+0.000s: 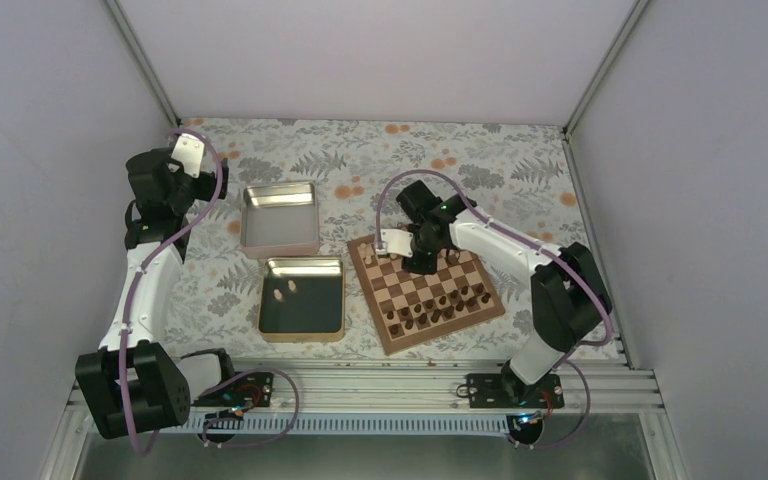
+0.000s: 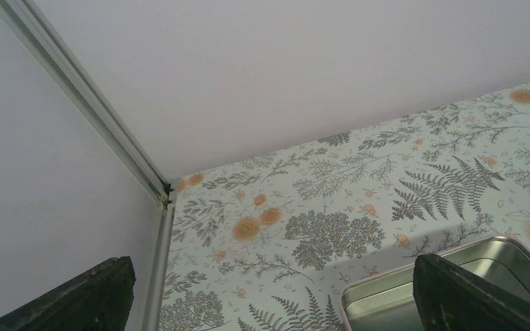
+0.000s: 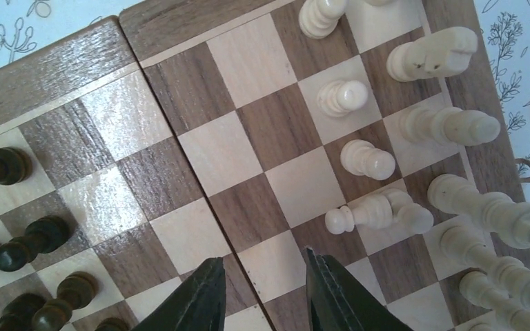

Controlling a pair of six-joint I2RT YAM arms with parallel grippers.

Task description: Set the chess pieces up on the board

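The wooden chessboard (image 1: pixel 392 345) lies right of the table's middle. Dark pieces (image 3: pixel 36 243) stand along its near side, white pieces (image 3: pixel 448 126) along its far side. Three white pawns (image 3: pixel 343 98) (image 3: pixel 368 160) stand upright. Beside them a white pawn (image 3: pixel 371 212) appears to lie on its side against another light piece; where one ends is hard to tell. Over the board, my right gripper is open, its fingers apart with bare squares between them. At the far left, my left gripper hangs open and empty.
Two small light pieces (image 1: pixel 285 290) rest in the dark-bottomed tray (image 1: pixel 302 338) left of the board. Behind it stands an empty grey tray (image 1: pixel 280 215). Patterned cloth lies free at the back and right.
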